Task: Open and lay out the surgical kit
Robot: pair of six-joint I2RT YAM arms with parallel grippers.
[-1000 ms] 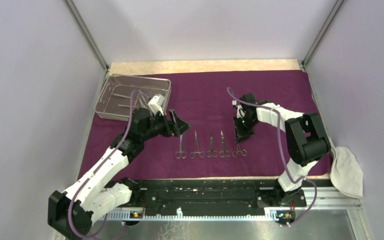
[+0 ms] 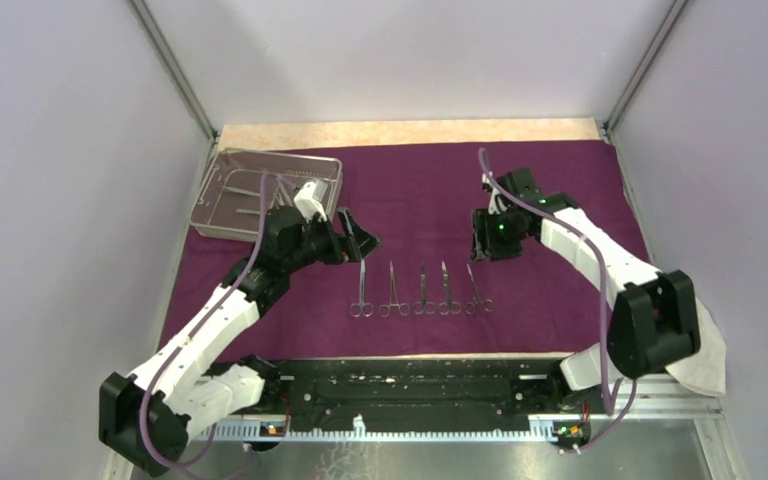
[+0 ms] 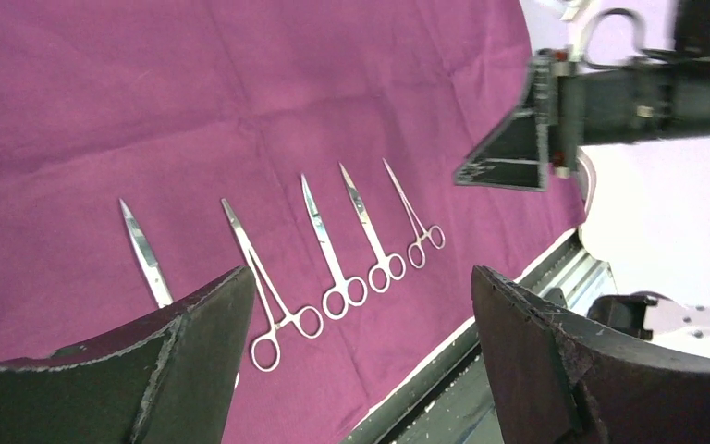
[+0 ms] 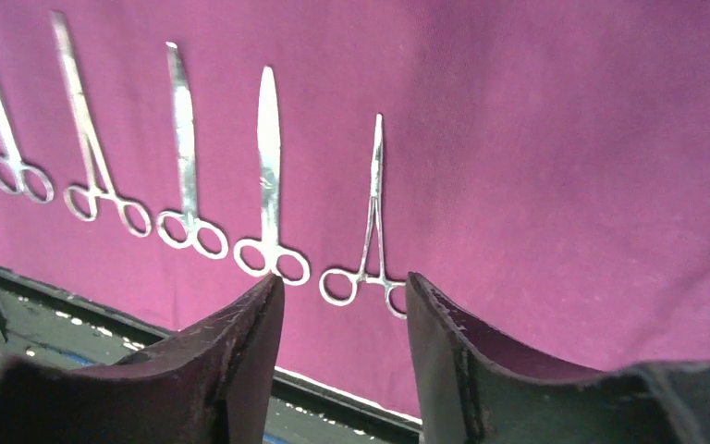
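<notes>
Several steel instruments lie in a row on the purple cloth point(image 2: 410, 190): scissors point(image 4: 269, 166), a hemostat point(image 4: 376, 166) at the row's right end, and others. The steel tray point(image 2: 225, 225) at the back left holds more instruments. My left gripper point(image 2: 358, 240) hangs open near the left end of the row, nothing between its fingers. My right gripper point(image 2: 480, 235) is above and behind the hemostat, its fingers apart and empty, with the hemostat lying below on the cloth.
A folded white cloth point(image 2: 700, 370) lies at the right front corner. The back middle and right of the purple cloth are clear. The table's front edge runs close below the row.
My right gripper has lifted away from the hemostat, slightly toward the back, leaving it on the cloth. The left arm has shifted very slightly.
</notes>
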